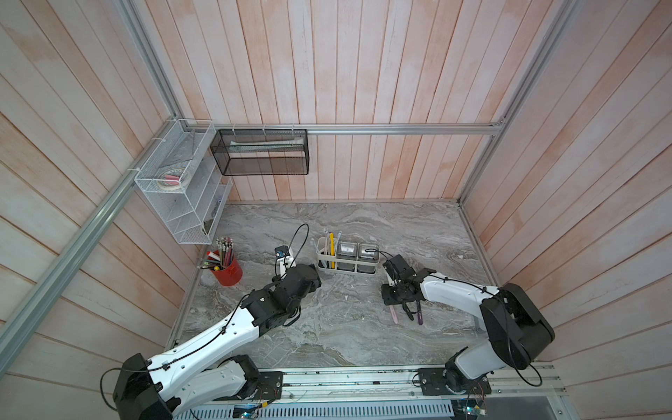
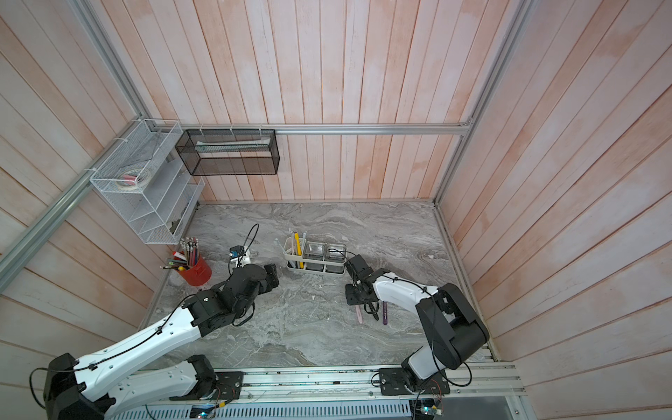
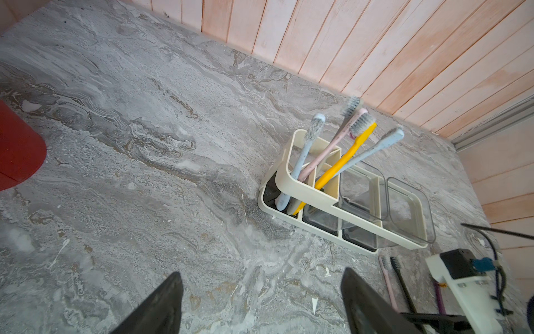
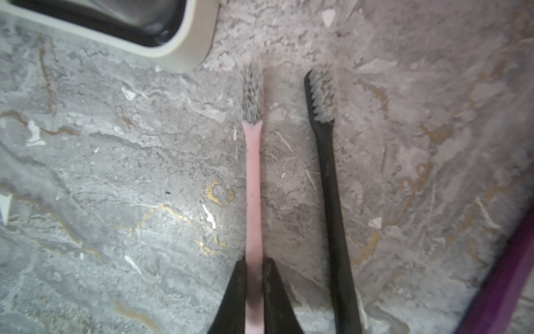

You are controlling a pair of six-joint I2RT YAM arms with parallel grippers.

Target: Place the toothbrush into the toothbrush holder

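Note:
The pink toothbrush (image 4: 253, 183) lies on the counter, bristles toward the wall. My right gripper is shut on its handle, one finger on each side. Close to its right lies a black toothbrush (image 4: 332, 206), and farther right a purple one (image 4: 503, 278). The cream toothbrush holder (image 3: 311, 197) stands upright near the middle of the counter. Several brushes, including a yellow one (image 3: 346, 158), lean in its left-end slots. My left gripper is open over bare counter, fingers wide apart and nothing between them.
Clear cups (image 3: 361, 192) occupy the holder's right half. A red cup (image 1: 228, 271) full of pens stands at the left. Wire baskets (image 1: 260, 152) hang above on the walls. Between the two arms the counter is free.

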